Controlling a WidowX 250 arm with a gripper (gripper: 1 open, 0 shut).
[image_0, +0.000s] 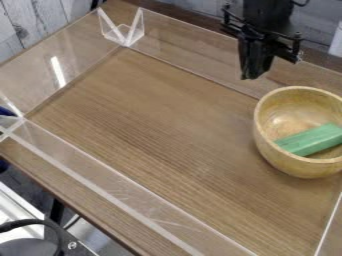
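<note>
My gripper hangs at the top right, above the back of the wooden surface, shut with nothing visible between its fingers. Below it and to the right sits a tan bowl holding a green block, which lies tilted toward the bowl's right side.
The wooden surface is bare across the middle and left. Clear plastic edging runs along the back and left sides. A black cable loop lies at the bottom left corner.
</note>
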